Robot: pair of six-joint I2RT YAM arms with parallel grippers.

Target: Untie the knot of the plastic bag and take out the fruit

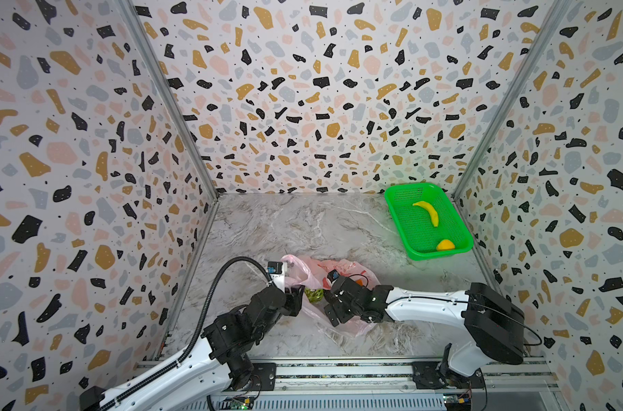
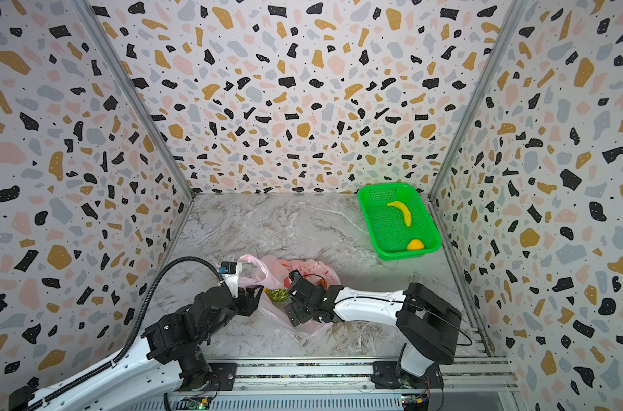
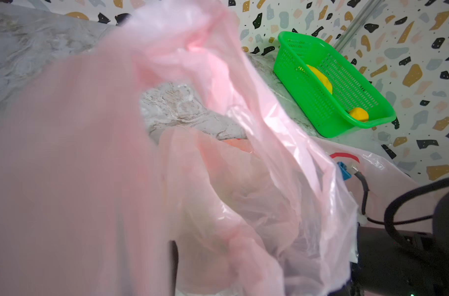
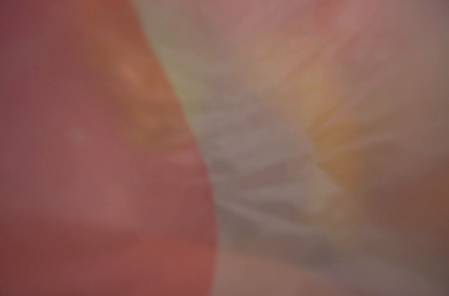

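Observation:
The pink plastic bag point(image 1: 345, 325) lies crumpled at the front of the counter, with green fruit point(image 1: 314, 294) showing inside. My left gripper point(image 1: 294, 298) is at the bag's left side among raised pink plastic, which fills much of the left wrist view; its fingers are mostly hidden, so its hold is unclear. My right gripper point(image 1: 335, 311) reaches down into the bag, fingers pointing into it. The right wrist view is blurred pink, orange and yellow plastic, hiding what lies between the fingers.
A green basket point(image 1: 414, 252) at the back right holds a banana point(image 1: 427, 211) and an orange-yellow fruit point(image 1: 445, 244). The counter's back left and middle are clear.

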